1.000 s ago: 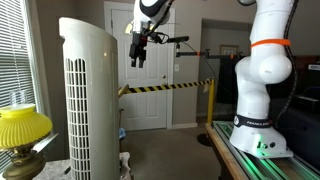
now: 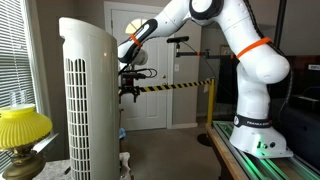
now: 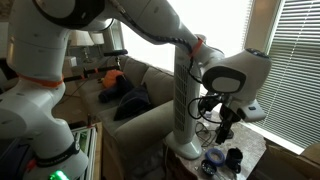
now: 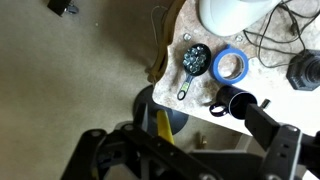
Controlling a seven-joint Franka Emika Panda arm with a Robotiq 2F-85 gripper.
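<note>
My gripper stands open, with nothing between its fingers in the wrist view. It hangs above and off the edge of a speckled tabletop point(image 4: 204, 115). On that top lie a small dark pan point(image 4: 196, 58) with a handle, a blue tape roll point(image 4: 230, 66) and a black mug point(image 4: 238, 101). Exterior view 2 shows the mug point(image 3: 234, 159) and the tape roll point(image 3: 215, 156) below the arm's end. The gripper point(image 2: 128, 94) in exterior view 1 is small and dark, so its fingers are hard to make out there.
A tall white tower unit point(image 2: 90, 100) stands on the top near the objects. Cables point(image 4: 275, 35) and a dark item point(image 4: 304, 70) lie beside its base. Below the gripper are a round black base and yellow post point(image 4: 164, 128). A sofa point(image 3: 140, 100) stands behind.
The arm has reached lower over the last second. My gripper has come down and slightly left in exterior view 1; the objects there look unmoved.
</note>
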